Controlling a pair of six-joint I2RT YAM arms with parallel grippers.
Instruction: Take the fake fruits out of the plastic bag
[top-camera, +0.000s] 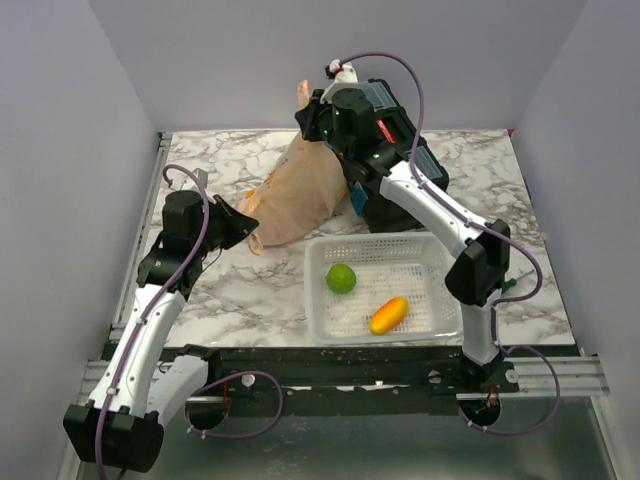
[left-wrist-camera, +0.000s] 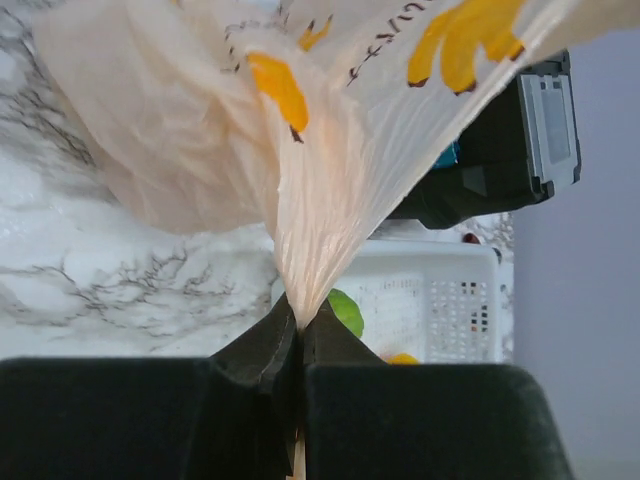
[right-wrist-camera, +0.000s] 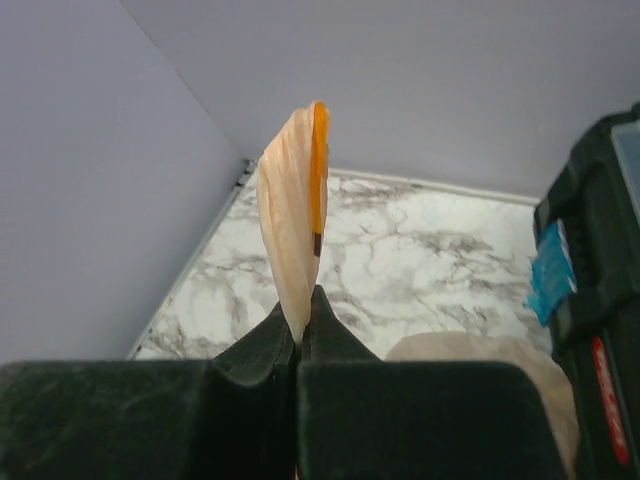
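A peach plastic bag (top-camera: 295, 190) with yellow prints is stretched between both grippers above the table. My left gripper (top-camera: 250, 224) is shut on its lower left end; in the left wrist view the bag (left-wrist-camera: 330, 160) gathers into the fingertips. My right gripper (top-camera: 306, 118) holds the upper end high at the back, pinched as a narrow strip (right-wrist-camera: 292, 210) in the right wrist view. A green fake fruit (top-camera: 341, 279) and a yellow one (top-camera: 389, 316) lie in the white basket (top-camera: 435, 250). No fruit can be made out inside the bag.
Black cases (top-camera: 420, 160) with a blue piece stand at the back right behind the bag. The marble table (top-camera: 250, 310) is clear at front left and around the far left. Walls border both sides.
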